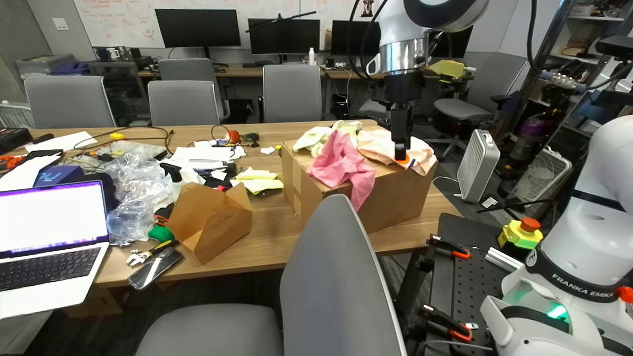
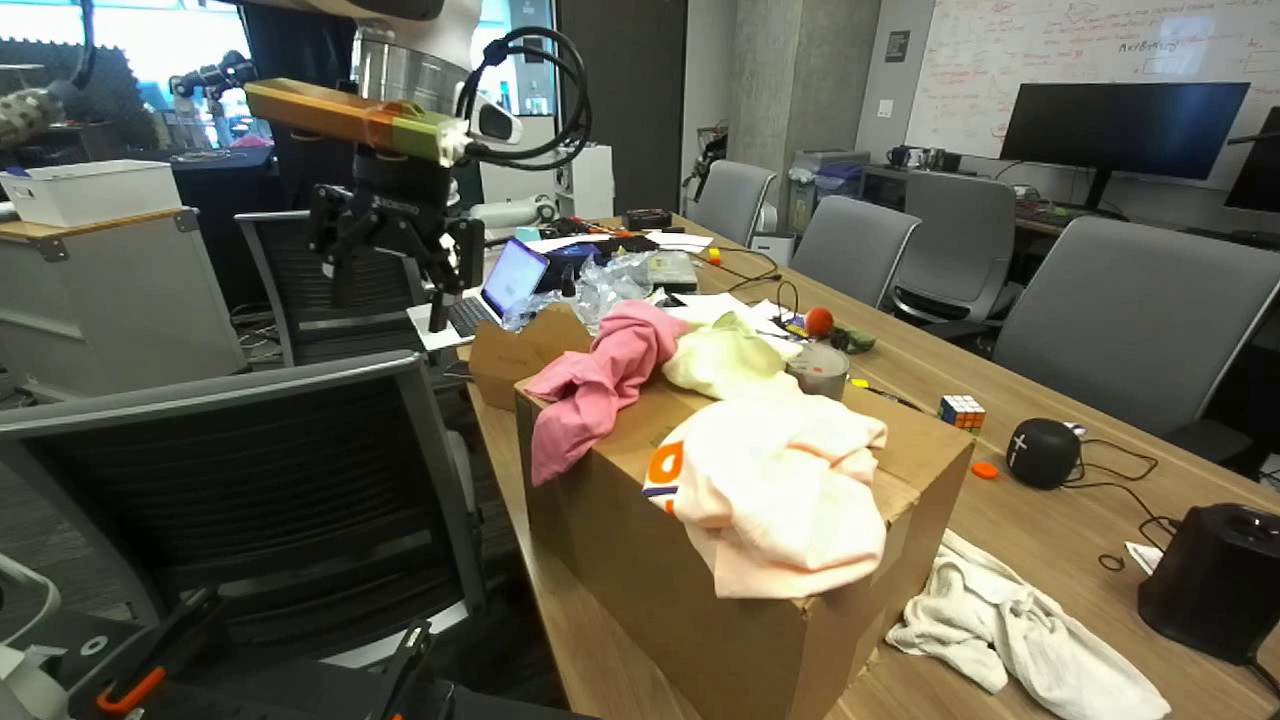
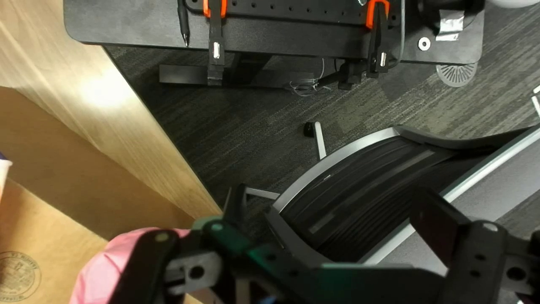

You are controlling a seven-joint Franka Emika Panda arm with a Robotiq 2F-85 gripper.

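Observation:
My gripper [image 2: 390, 298] is open and empty, hanging in the air beside the cardboard box [image 2: 672, 576] on its chair side. In the wrist view, the gripper's parted fingers have only a chair back and floor below the gap. A pink cloth [image 1: 341, 166] drapes over the box's edge. Behind it on the box top lies a pale green cloth [image 2: 729, 358], and a peach cloth [image 2: 780, 480] with an orange mark hangs over another side. Part of the pink cloth [image 3: 103, 266] shows at the wrist view's lower left.
A grey chair [image 1: 338, 279] stands close against the table. Left of the box are an open brown carton [image 1: 216, 222], a laptop [image 1: 50, 249] and loose clutter. A white cloth [image 2: 1020, 624], a Rubik's cube [image 2: 962, 413] and a black speaker [image 2: 1041, 454] lie beyond the box.

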